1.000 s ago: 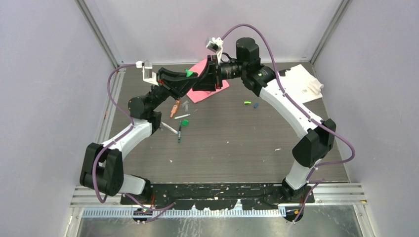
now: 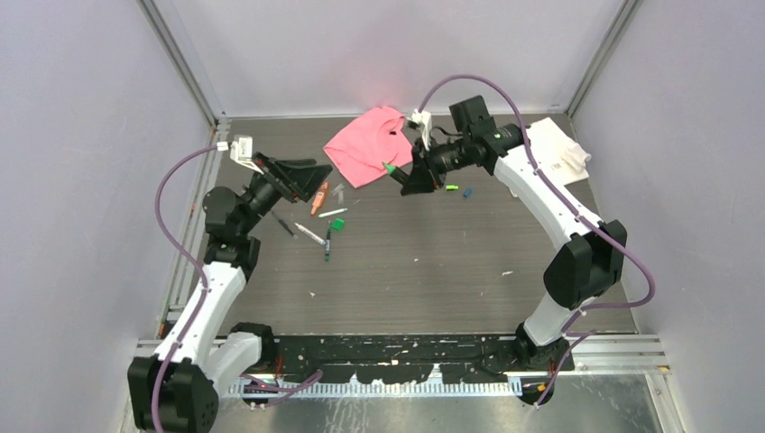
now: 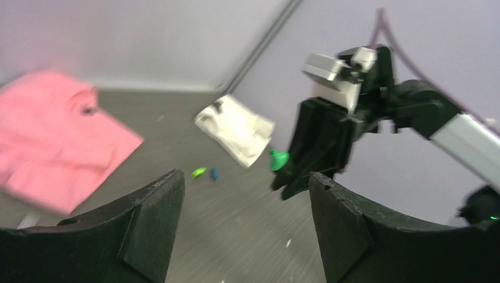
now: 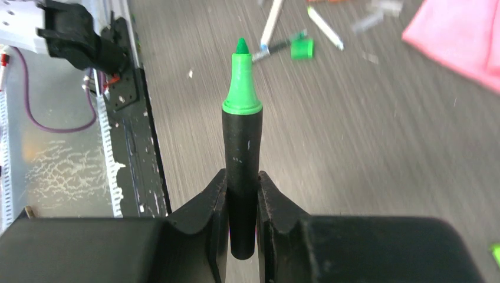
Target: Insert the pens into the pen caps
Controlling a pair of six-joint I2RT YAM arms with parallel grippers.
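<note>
My right gripper (image 2: pixel 408 180) is shut on a black marker (image 4: pixel 242 147) with a green nose and tip, held over the table; the tip points up in the right wrist view. My left gripper (image 2: pixel 316 180) hangs open at the left, apart from it, nothing between its fingers. On the table between the arms lie a green cap (image 2: pixel 337 225), white pens (image 2: pixel 308 233), a dark green pen (image 2: pixel 327 248) and an orange marker (image 2: pixel 319 199). A small bright green piece (image 2: pixel 451 188) and a blue piece (image 2: pixel 467 193) lie farther right.
A pink cloth (image 2: pixel 365 144) lies at the back centre, a white cloth (image 2: pixel 555 149) at the back right. The front middle of the table (image 2: pixel 415 289) is largely clear. Walls close the sides and back.
The grippers have come apart: the left moved left, the right moved right and down with the marker, which earlier was between both grippers.
</note>
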